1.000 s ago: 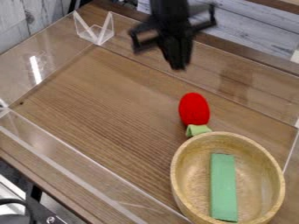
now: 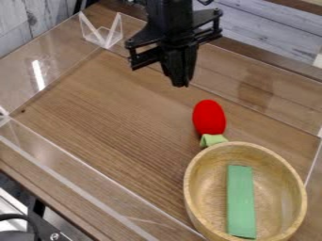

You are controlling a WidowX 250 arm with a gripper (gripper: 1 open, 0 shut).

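The black gripper (image 2: 169, 58) hangs over the upper middle of the table, above and left of a red oval object (image 2: 209, 118), with its fingers pointing down; how far apart they are is hard to tell. A small pale green piece (image 2: 213, 140) lies just below the red object. A tan bowl (image 2: 199, 212) at the lower right holds a green rectangular block (image 2: 240, 200).
A clear plastic holder (image 2: 101, 33) stands at the back left near the table's edge. The wooden table (image 2: 94, 132) is clear across its middle and left. A dark cable shows at the bottom left corner.
The gripper has come steadily lower in the view over the last second, toward the table's middle. The objects on the table have not moved.
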